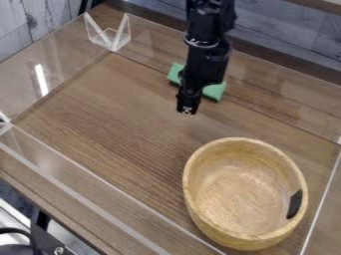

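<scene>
My black gripper hangs over the middle of the wooden table, shut, its tip in front of a green object that lies on the wood. The arm hides part of the green object, which shows on both sides of it. Nothing shows between the fingertips.
A large tan round bowl sits at the front right. A clear plastic V-shaped item stands at the back left. The front left and front middle of the table are clear.
</scene>
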